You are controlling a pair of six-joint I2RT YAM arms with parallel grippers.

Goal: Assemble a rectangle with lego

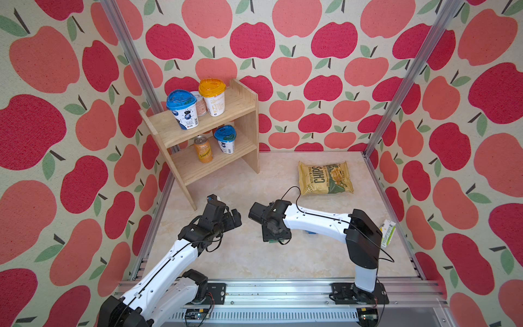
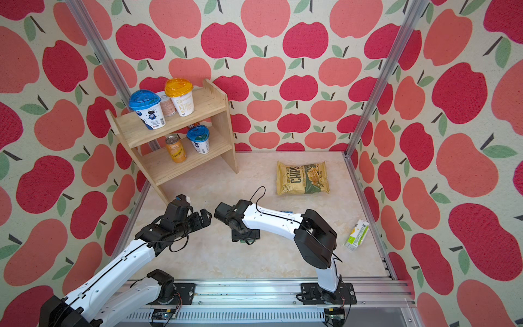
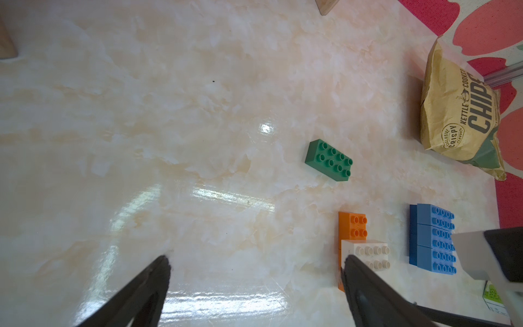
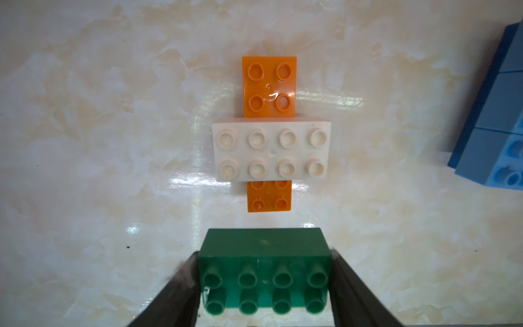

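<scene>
In the right wrist view my right gripper is shut on a green brick (image 4: 265, 244), gripped by its two short ends. Just beyond it lies a white brick (image 4: 272, 150) set crosswise over an orange piece (image 4: 269, 87), which sticks out on both sides. The left wrist view has a second green brick (image 3: 328, 159) loose on the table, and joined blue bricks (image 3: 434, 238) to the right. My left gripper hangs open above bare table, empty. From the top left view the right arm hides most of the bricks.
A chips bag (image 1: 325, 178) lies at the back right, and a small green-and-white carton (image 1: 388, 233) by the right wall. The wooden shelf (image 1: 218, 158) with cups and a can stands at the back left. Table under the left arm is clear.
</scene>
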